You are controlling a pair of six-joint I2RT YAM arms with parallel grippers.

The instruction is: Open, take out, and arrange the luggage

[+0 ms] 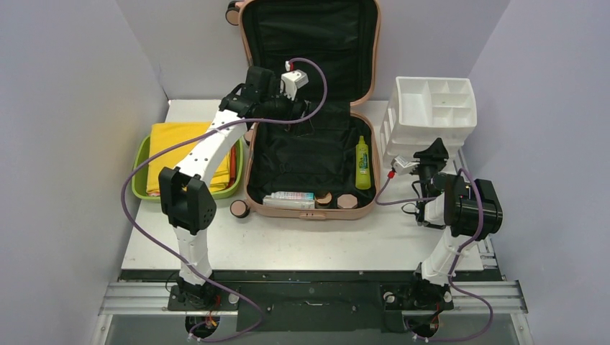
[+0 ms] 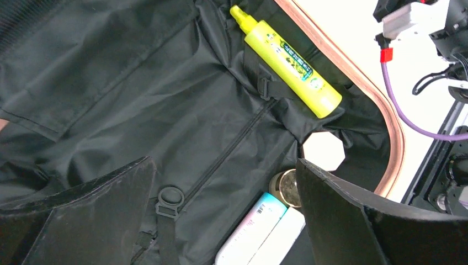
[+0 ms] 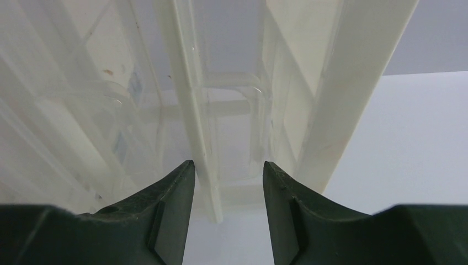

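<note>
The pink suitcase (image 1: 308,214) lies open, its black lining bare in the middle. Inside are a yellow-green bottle (image 1: 362,162) (image 2: 292,69), tubes (image 1: 284,201) and round containers (image 1: 347,201) along the front. My left gripper hangs open over the suitcase's back-left part, nothing between its fingers. My right gripper stands part open at the white drawer organizer (image 1: 431,108), its fingertips close by a vertical translucent edge; whether they touch it I cannot tell.
A green basket (image 1: 140,172) of folded yellow cloths (image 1: 187,136) sits at the left. A round wheel (image 1: 239,209) is at the suitcase's front-left. The front of the white table (image 1: 302,244) is clear.
</note>
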